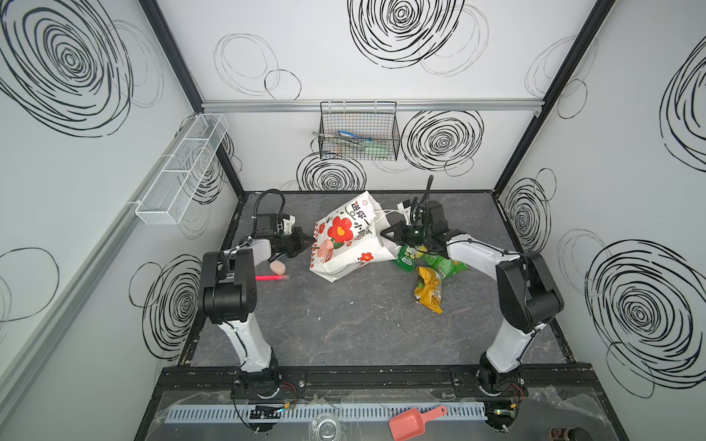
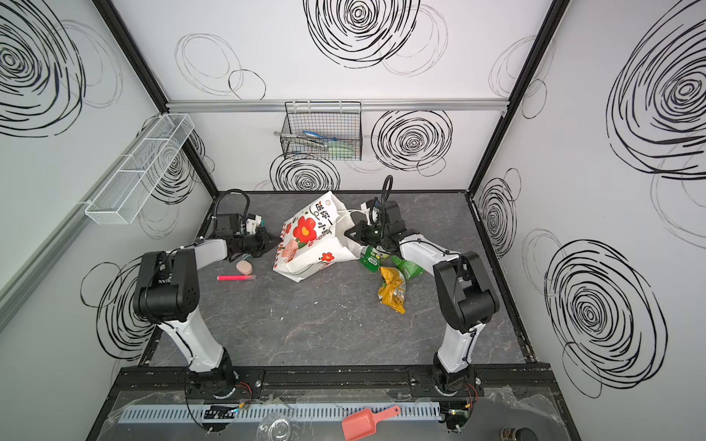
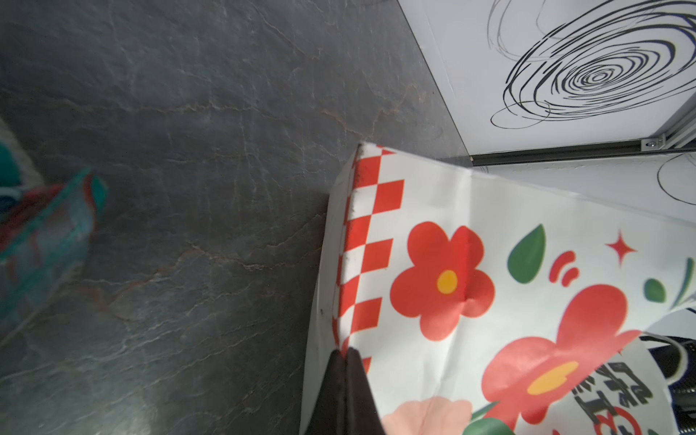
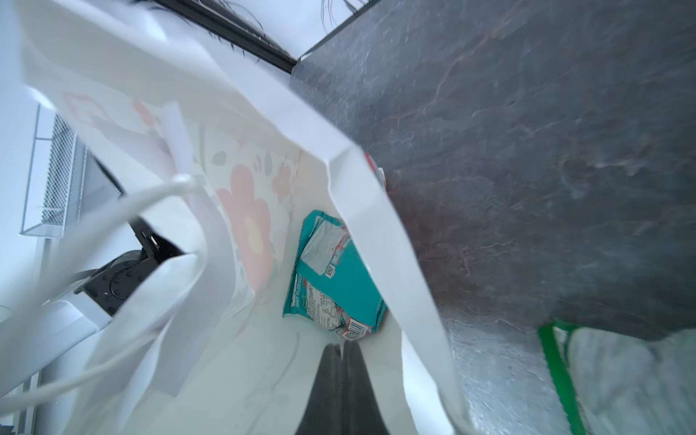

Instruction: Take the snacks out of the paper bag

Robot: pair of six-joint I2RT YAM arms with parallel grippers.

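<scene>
The floral paper bag (image 1: 345, 235) lies on its side mid-table, its mouth to the right. In the right wrist view, teal snack packets (image 4: 337, 275) lie deep inside it. My right gripper is shut at the bag's mouth, nothing seen between its fingers. My left gripper is shut on the bag's left end, the bag's edge pinched between its fingertips. Outside the bag to the right lie a yellow snack bag (image 1: 428, 289) and green packets (image 1: 447, 266).
At the left are a pink pen (image 2: 235, 278) and a pink round item (image 2: 244, 267). Wire baskets (image 1: 359, 131) hang on the walls. The front middle of the table is clear.
</scene>
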